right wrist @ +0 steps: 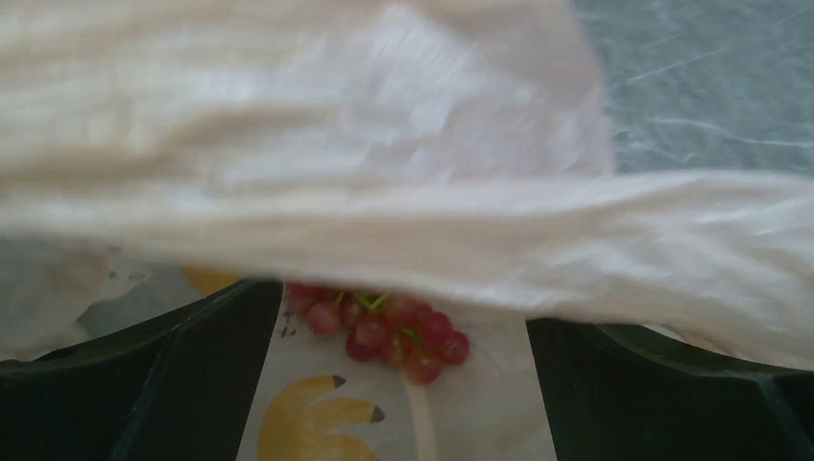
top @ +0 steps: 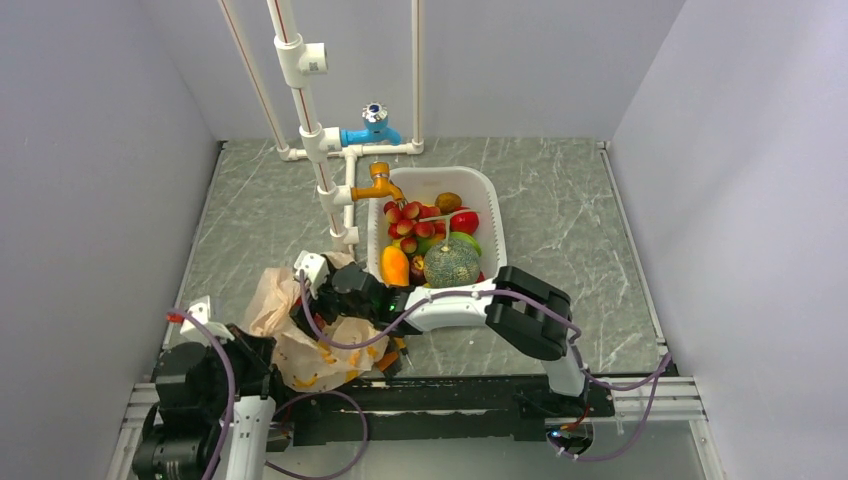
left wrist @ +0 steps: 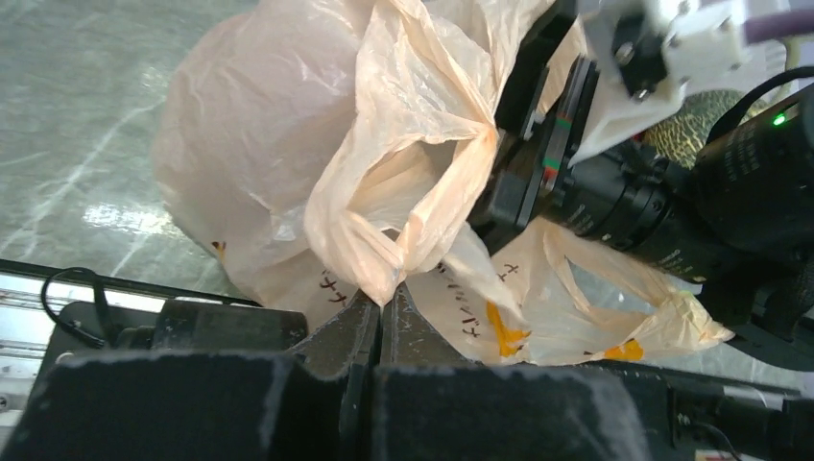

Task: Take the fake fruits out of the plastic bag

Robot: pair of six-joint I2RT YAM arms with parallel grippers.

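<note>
The pale, thin plastic bag (top: 290, 350) with printed fruit lies crumpled at the left of the counter. My left gripper is shut on a gathered edge of the plastic bag (left wrist: 384, 206), pinched at its fingertips. From the other side my right gripper reaches in at the bag, fingers wide apart, one dark finger (right wrist: 206, 355) on each side of the view. A bunch of red grapes (right wrist: 394, 336) shows ahead between those fingers, partly hidden by a blurred fold of bag film. Nothing is gripped by the right gripper.
A white basket (top: 487, 190) of fake fruit, with a green melon (top: 452, 264) in it, stands behind the right arm. Pipes with a blue tap (top: 372, 130) and an orange tap (top: 380, 185) rise at the back. Counter space on the right is free.
</note>
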